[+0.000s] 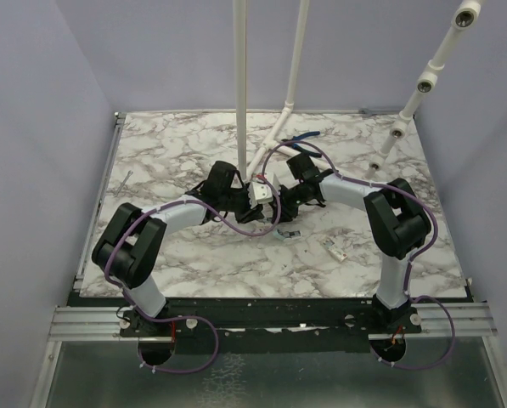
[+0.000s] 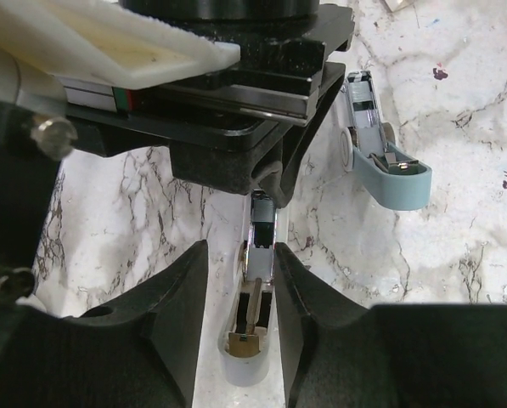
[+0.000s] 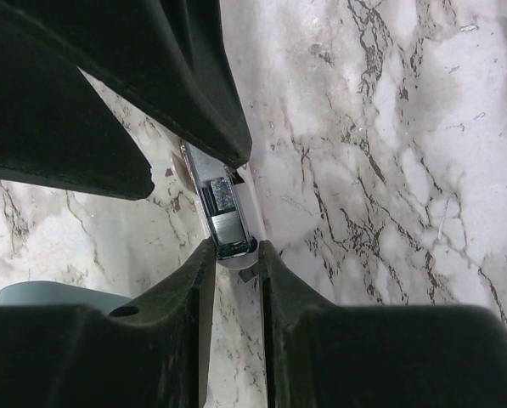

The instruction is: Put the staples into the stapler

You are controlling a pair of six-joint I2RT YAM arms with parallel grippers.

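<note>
A whitish stapler lies opened on the marble table, its metal channel (image 2: 260, 263) facing up and dark and silvery pieces showing along it. In the left wrist view my left gripper is parted, with the stapler visible through the gap. From the right wrist view, the left fingers (image 3: 228, 140) reach over the stapler's far part. Close to the near end of the channel (image 3: 229, 228), my right gripper stands narrowly parted; whether it touches the stapler cannot be told. No loose staples can be made out between any fingers.
A light blue stapler (image 2: 393, 183) lies open beside the white one. Farther right is a small pale box (image 1: 334, 248). Blue-handled pliers (image 1: 301, 143) lie toward the back, and a thin tool (image 1: 124, 180) at the left. The front of the table (image 1: 211, 263) is clear.
</note>
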